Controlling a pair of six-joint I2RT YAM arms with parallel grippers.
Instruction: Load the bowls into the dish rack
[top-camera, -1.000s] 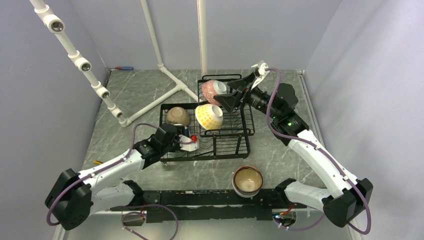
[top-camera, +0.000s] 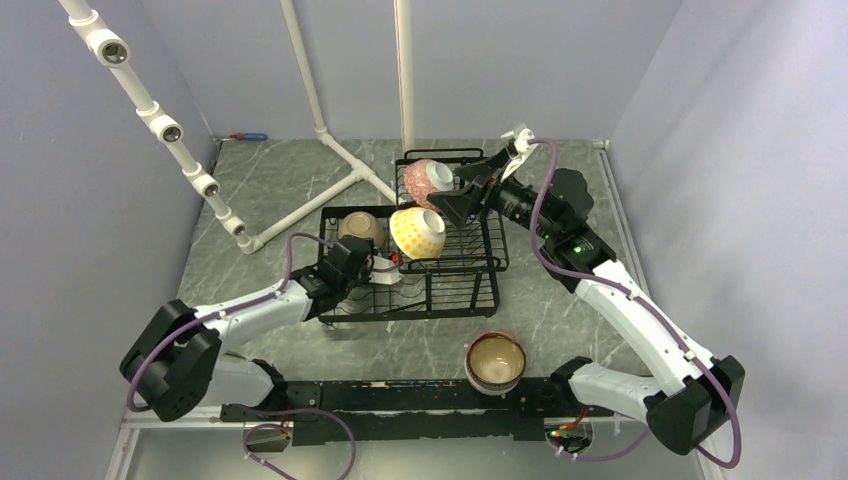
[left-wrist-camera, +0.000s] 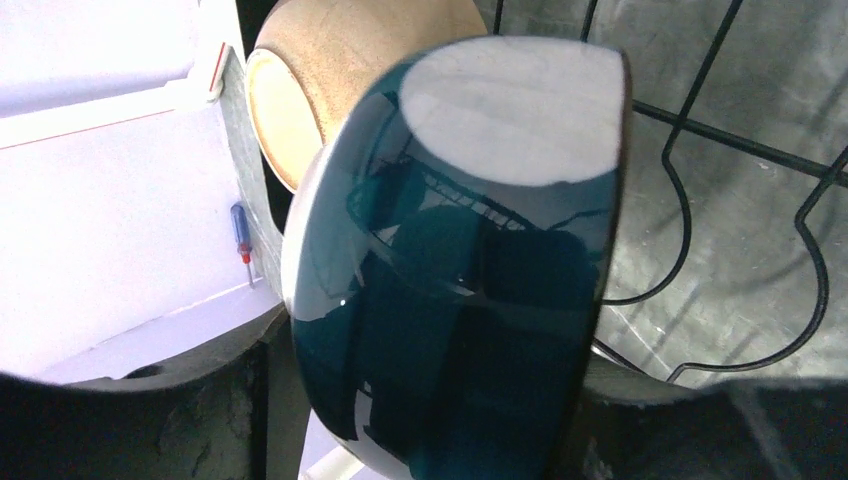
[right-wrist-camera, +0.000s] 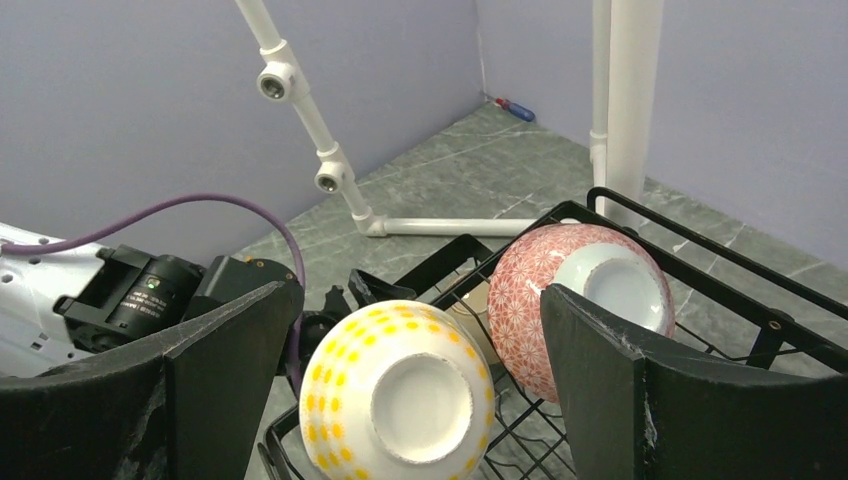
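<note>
A dark teal bowl (left-wrist-camera: 450, 280) stands on edge between my left gripper's (left-wrist-camera: 440, 410) fingers at the lower rack (top-camera: 450, 312), beside a tan bowl (top-camera: 362, 225); whether the fingers grip it is unclear. A yellow-dotted bowl (top-camera: 418, 232) and a pink patterned bowl (top-camera: 425, 178) lie tilted in the upper rack. My right gripper is open above the upper rack, the yellow-dotted bowl beyond its fingers. A brown bowl (top-camera: 495, 360) sits upright on the counter in front of the rack.
White pipes (top-camera: 300, 205) run behind and left of the rack. A screwdriver (top-camera: 250, 136) lies at the back left. Bare counter (top-camera: 230, 260) is free left of the rack and right of the brown bowl.
My left arm has moved slightly toward the back, over the tan bowl's front edge. My right arm and the visible bowls in the upper rack are unchanged.
</note>
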